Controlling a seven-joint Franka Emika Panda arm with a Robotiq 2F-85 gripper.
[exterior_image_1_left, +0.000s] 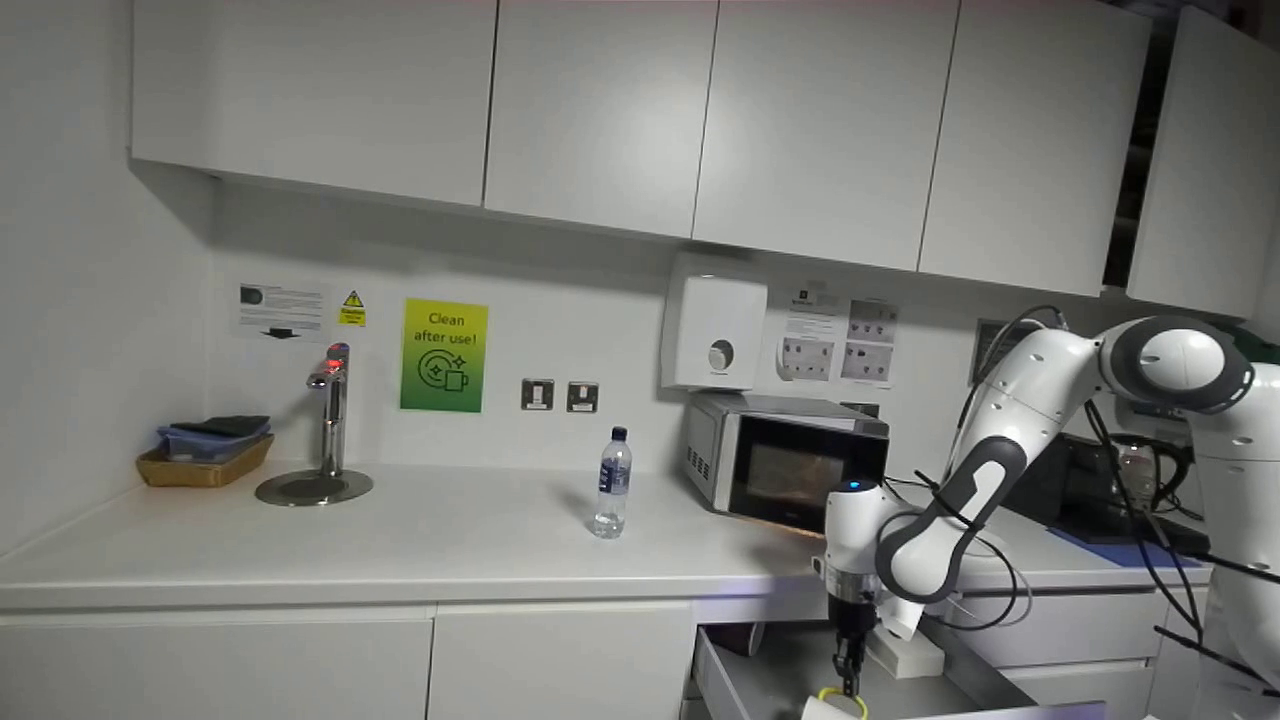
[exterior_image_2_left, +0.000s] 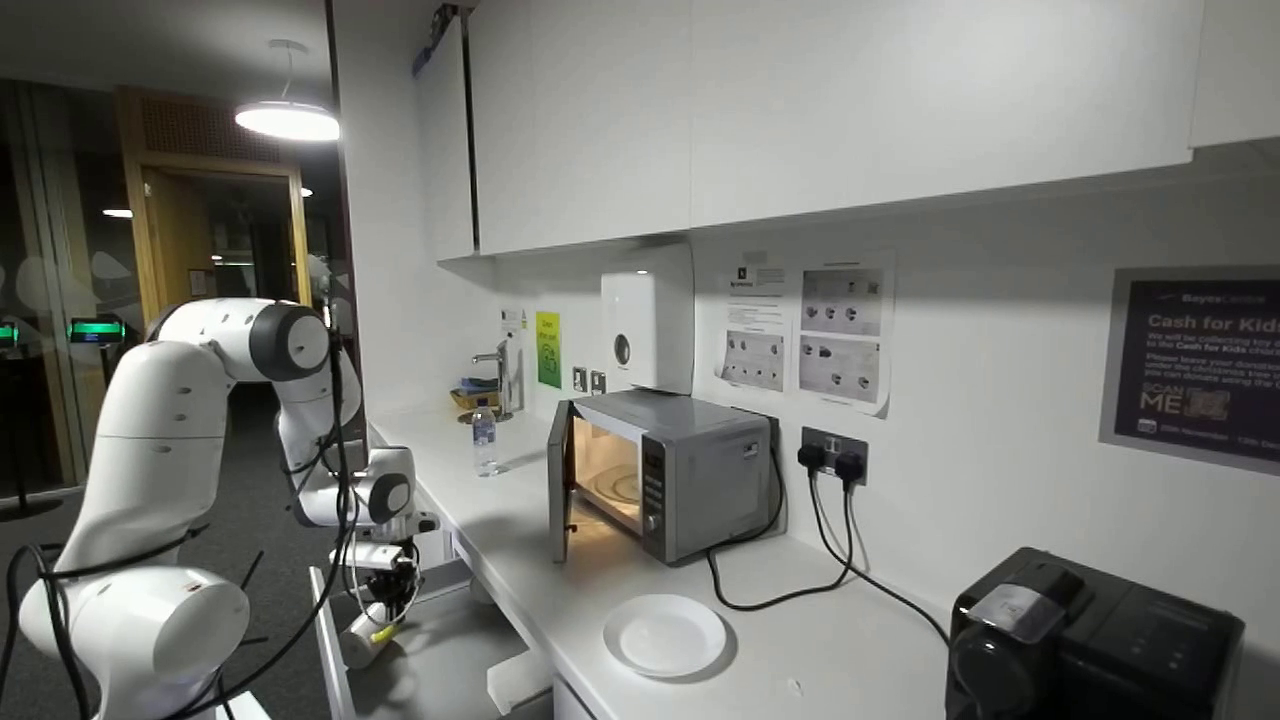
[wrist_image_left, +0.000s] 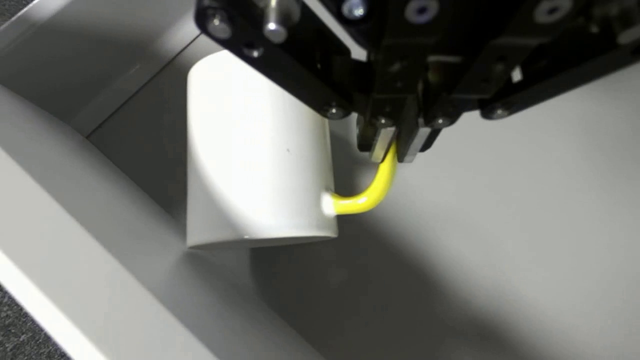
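A white mug (wrist_image_left: 258, 156) with a yellow handle (wrist_image_left: 363, 201) is in the open drawer (wrist_image_left: 510, 252), near its front wall. My gripper is shut on the handle, whose upper part disappears between the fingers. In exterior view 2 the mug (exterior_image_2_left: 363, 640) hangs tilted beneath my gripper (exterior_image_2_left: 392, 596). Only its top shows at the bottom of exterior view 1, with my gripper (exterior_image_1_left: 847, 674) above it. Whether its base touches the drawer I cannot tell.
A white block (exterior_image_1_left: 908, 654) lies in the drawer, and a dark cylindrical thing (exterior_image_1_left: 741, 637) sits in its back left corner. On the counter stand a microwave (exterior_image_2_left: 708, 474) with its door open, a white plate (exterior_image_2_left: 663, 635) and a water bottle (exterior_image_1_left: 612, 482).
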